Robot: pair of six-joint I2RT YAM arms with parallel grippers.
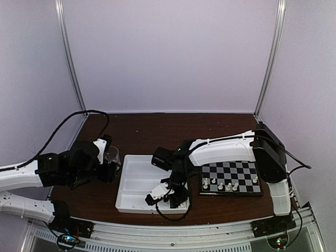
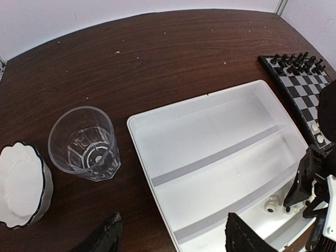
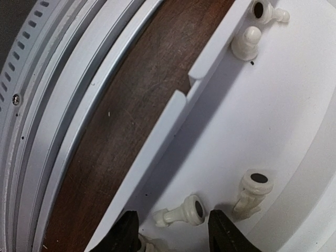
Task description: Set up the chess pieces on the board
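My right gripper is open, low in the white tray (image 2: 210, 105)'s front compartment, with a lying white piece (image 3: 186, 210) between and just beyond its fingertips. Another white piece (image 3: 254, 186) lies right of it, and two more (image 3: 244, 44) sit at the compartment's far end. The chessboard (image 1: 231, 170) at the right holds several white pieces near its front edge and dark pieces (image 2: 294, 63) along the other side, partly covered by my right arm in the top view. My left gripper hangs open, left of the tray.
A clear cup (image 2: 84, 147) and a white bowl (image 2: 21, 184) stand left of the tray. The back of the wooden table (image 1: 157, 131) is clear. A metal rail (image 1: 168, 228) runs along the front edge.
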